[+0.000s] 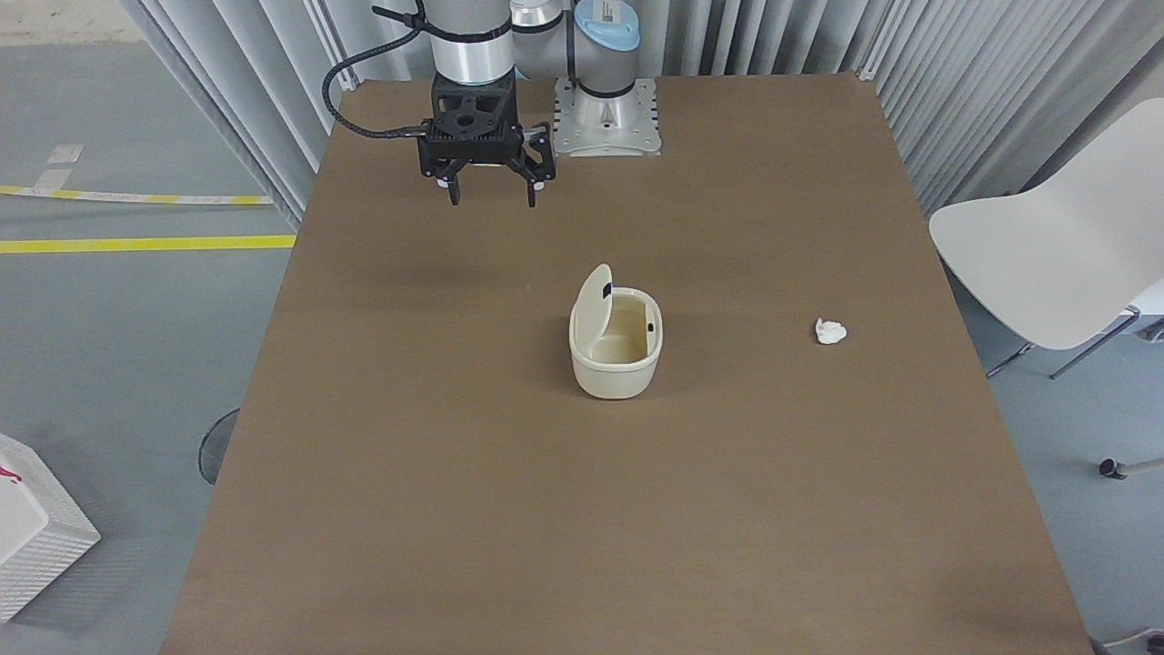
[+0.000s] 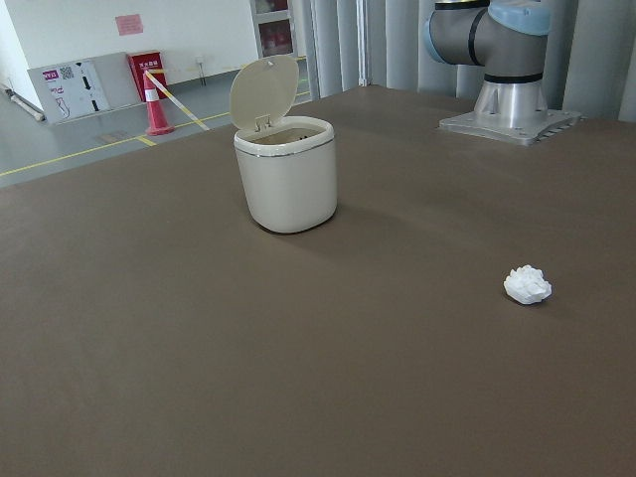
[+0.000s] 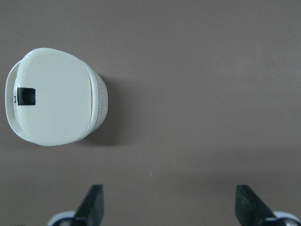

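Note:
A small cream bin stands mid-table with its lid raised; in the wrist view it appears at upper left, the lid covering most of its opening from above. A crumpled white paper ball lies on the table to the right of the bin in the front view, and at lower right in the left camera view. My gripper hangs over the back of the table, behind and left of the bin, its fingers wide apart with nothing between them.
The brown tabletop is otherwise clear. The robot's mounting plate sits at the back edge. A white chair stands beside the table's right side, off the tabletop.

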